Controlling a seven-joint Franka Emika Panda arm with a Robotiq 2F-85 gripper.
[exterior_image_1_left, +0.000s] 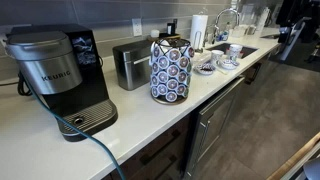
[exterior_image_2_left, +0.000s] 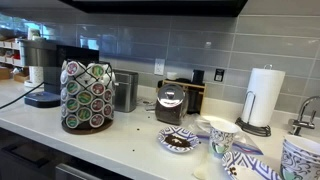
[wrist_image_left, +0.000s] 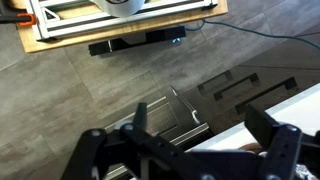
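In the wrist view my gripper stands open, its dark fingers (wrist_image_left: 95, 150) wide apart with nothing between them. Floor and dark cabinet fronts show below it, and the white counter edge cuts across the lower right. The first exterior view shows the gripper at its upper right edge. A carousel of coffee pods (exterior_image_1_left: 171, 70) stands upright on the counter, right of the black and silver Keurig coffee maker (exterior_image_1_left: 60, 75). Past the carousel, the other exterior view has a patterned bowl (exterior_image_2_left: 178, 139) with dark contents and a patterned cup (exterior_image_2_left: 222, 136).
Behind the carousel sits a metal bin (exterior_image_1_left: 132, 63) close to the tiled wall. A paper towel roll (exterior_image_2_left: 262, 97) stands near the sink faucet (exterior_image_2_left: 303, 115). More patterned cups (exterior_image_2_left: 300, 158) crowd the right. Bare counter (exterior_image_1_left: 135, 110) lies between coffee maker and carousel.
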